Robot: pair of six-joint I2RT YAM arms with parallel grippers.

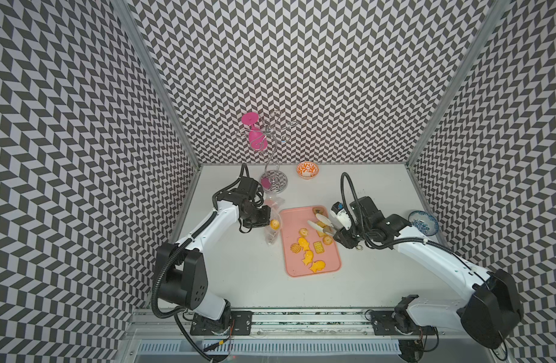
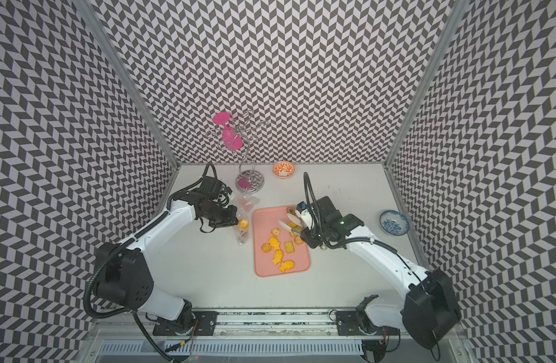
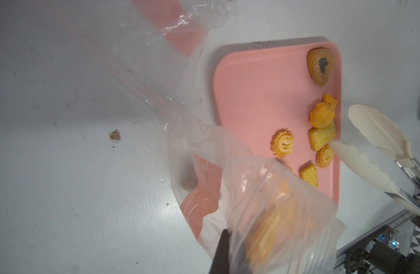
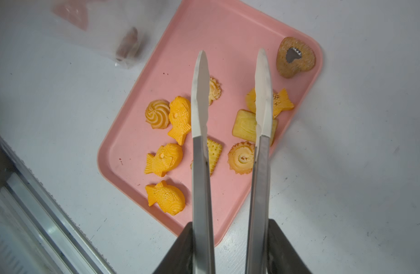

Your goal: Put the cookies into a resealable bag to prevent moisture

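A clear plastic bag (image 3: 251,178) with pink print hangs at the tray's left edge, with my left gripper (image 1: 267,216) shut on its rim. A yellow-orange cookie (image 3: 267,233) shows blurred through its film, and a brown one (image 4: 127,44) in its far end. The pink tray (image 4: 239,41) holds several cookies: orange fish (image 4: 168,198), a swirl (image 4: 158,114), a square cracker (image 4: 213,154) and a brown heart (image 4: 294,57). Over the tray's right side stands my right gripper, open, with white-tipped tongs (image 4: 200,91) along its fingers. The tong tips are apart, with nothing clasped.
A metal stand with pink discs (image 1: 273,181) and an orange bowl (image 1: 307,170) are at the back. Far right sits a blue bowl (image 1: 423,223). The table is otherwise clear in front of the tray and to its right.
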